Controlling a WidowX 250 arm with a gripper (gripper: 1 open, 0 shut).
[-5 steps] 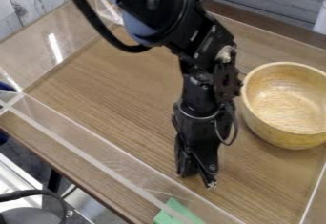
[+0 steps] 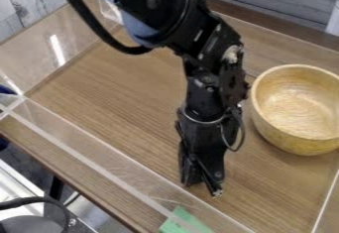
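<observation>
My black gripper [image 2: 201, 177] points straight down at the wooden table [image 2: 106, 98], its fingertips low at the surface near the front edge, left of and below a large tan bowl [image 2: 298, 118]. Its fingers look close together; whether anything thin is between them is too dark to tell, and nothing shows there.
A clear plastic strip runs along the front and left edges of the table. A green piece [image 2: 183, 220] lies at the front edge. The left part of the tabletop is clear; a wall stands behind.
The gripper and arm have shifted very slightly, staying low over the same spot. The bowl has not visibly moved.
</observation>
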